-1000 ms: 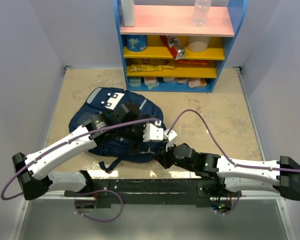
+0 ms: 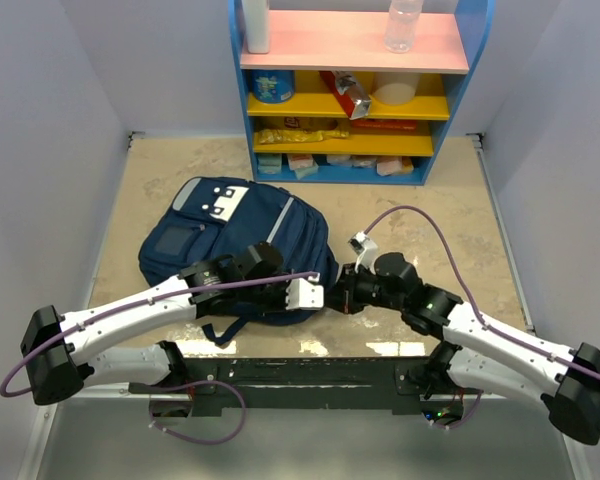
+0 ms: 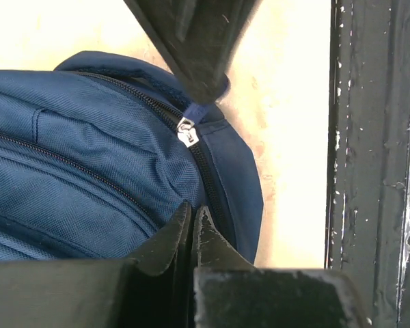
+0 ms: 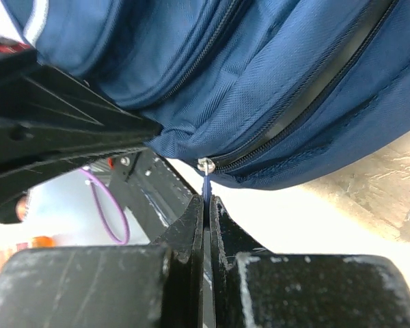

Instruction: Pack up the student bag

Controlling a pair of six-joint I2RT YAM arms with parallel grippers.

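Observation:
The dark blue student bag lies on the floor at left, its flap printed with white shapes. In the left wrist view, my left gripper is shut on a fold of the bag's fabric beside the black zipper. A silver zipper slider sits near the bag's end in the right wrist view; its short blue pull runs between the fingertips of my right gripper, which is shut on it. Part of the left gripper's finger shows close by. From above, both arms hide this corner.
A blue-sided shelf stands behind, holding a blue can, a clear bottle, a red box, a yellow packet and several small items. Floor right of the bag is clear.
My right gripper has shifted right and slightly up in the top view, away from the left gripper. The left arm has moved slightly lower, and the bag's right end has shifted a little.

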